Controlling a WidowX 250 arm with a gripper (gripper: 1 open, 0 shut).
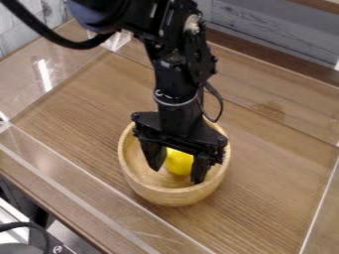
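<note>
A black robot gripper (177,157) reaches down from the top of the view into a light wooden bowl (172,193) near the middle of the table. Its two fingers are spread over the bowl, around a yellow object (177,166) inside it. The yellow object is partly hidden by the gripper, and I cannot tell whether the fingers touch it.
The wooden table (272,169) is clear to the right of the bowl and to its upper left. A pale wall runs along the back. At the lower left, past the table's edge, a dark cable shows.
</note>
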